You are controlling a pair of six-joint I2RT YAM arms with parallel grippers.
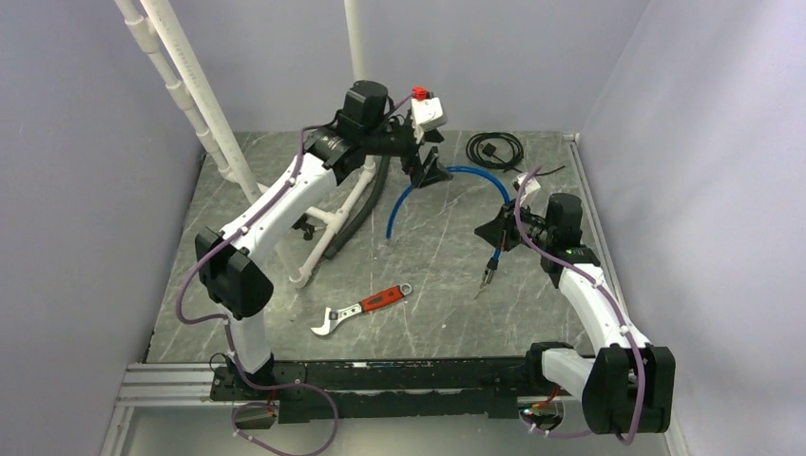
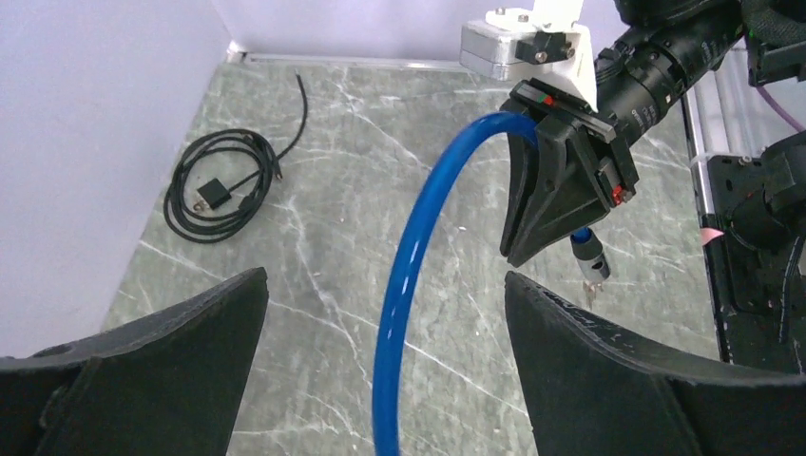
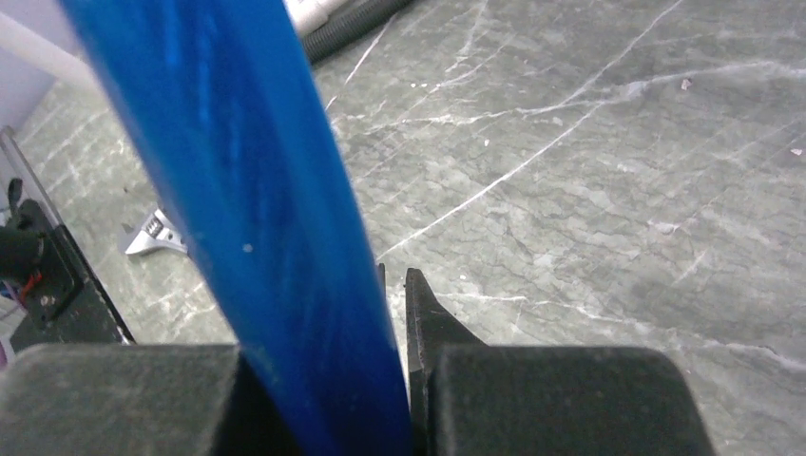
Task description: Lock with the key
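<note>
The blue cable lock (image 1: pixel 503 190) arcs over the table, and my right gripper (image 1: pixel 484 234) is shut on its cable. Below that gripper the dark and silver lock head (image 1: pixel 489 273) points down, with a small metal piece, probably the key (image 2: pixel 591 292), at its tip. The cable's other end (image 1: pixel 389 232) hangs apart from the lock head, on the left. My left gripper stands open; the cable runs through the view between its fingers, without visible contact. In the right wrist view the blue cable (image 3: pixel 285 247) hides much of the fingers.
An adjustable wrench (image 1: pixel 380 298) with a red handle lies at the front. A coiled black cable (image 1: pixel 495 150) rests at the back right. White pipes (image 1: pixel 361 190) and a dark hose (image 1: pixel 364 218) stand on the left. The middle of the table is clear.
</note>
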